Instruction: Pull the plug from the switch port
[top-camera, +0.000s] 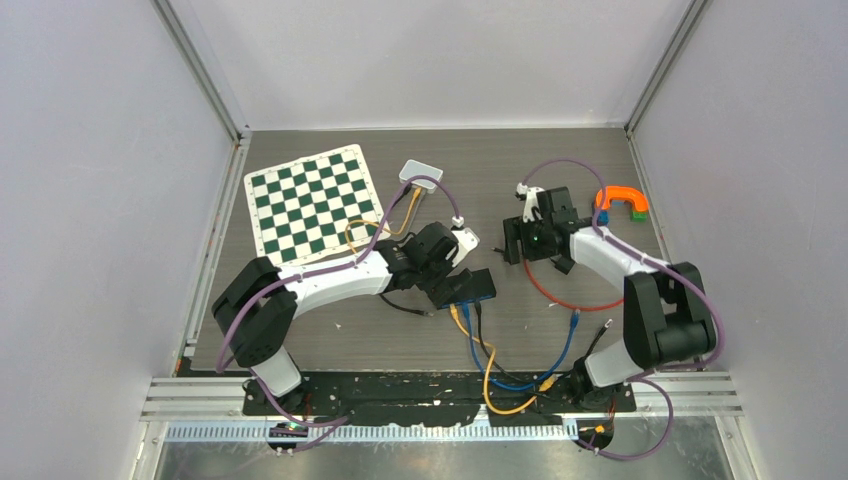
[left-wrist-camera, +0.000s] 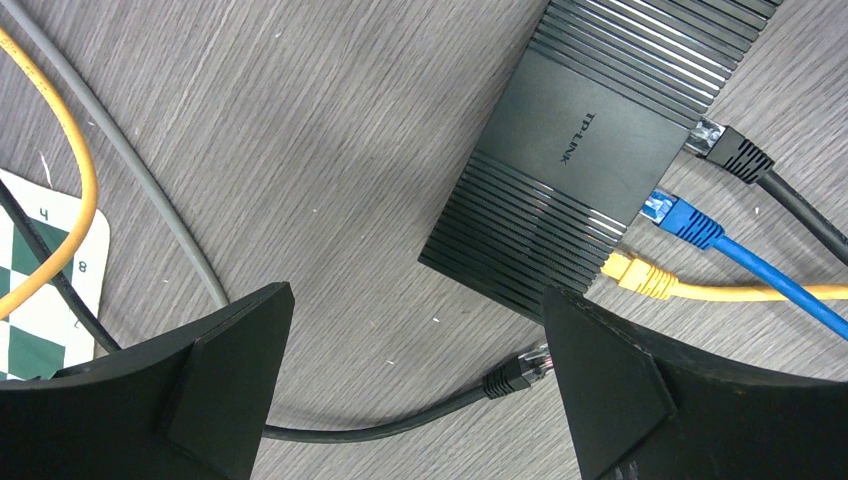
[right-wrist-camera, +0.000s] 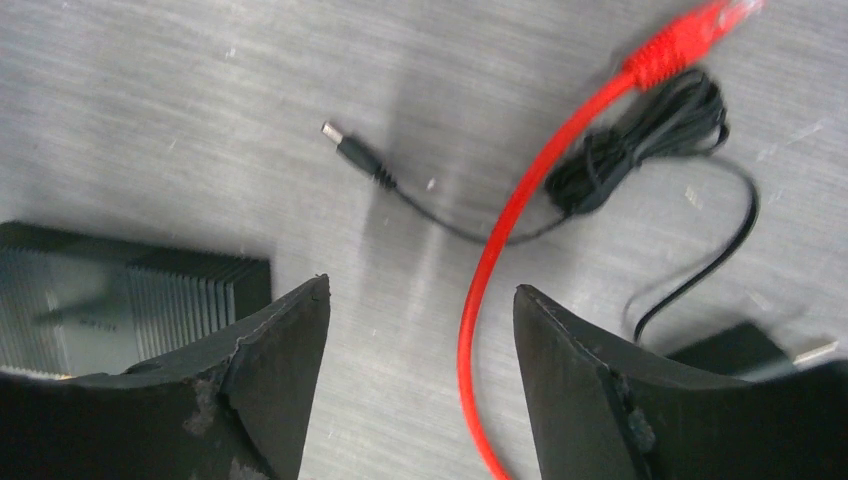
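Note:
The black TP-Link switch (left-wrist-camera: 580, 150) lies flat on the table. Along one of its sides sit a black plug (left-wrist-camera: 740, 155), a blue plug (left-wrist-camera: 685, 218) and a yellow plug (left-wrist-camera: 645, 275). My left gripper stands open above the switch's near end, nothing between its fingers. A loose black plug (left-wrist-camera: 515, 373) rests on the table, partly behind one finger. My right gripper is open and empty, to the right of the switch. Below it runs a red cable (right-wrist-camera: 490, 260) whose red plug (right-wrist-camera: 670, 55) lies free.
A thin power lead with a barrel tip (right-wrist-camera: 355, 152) and a black adapter (right-wrist-camera: 735, 350) lie near my right gripper. Elsewhere are a checkered board (top-camera: 315, 205), a white box (top-camera: 421, 173) and an orange handle (top-camera: 622, 196). Cables loop at the front edge.

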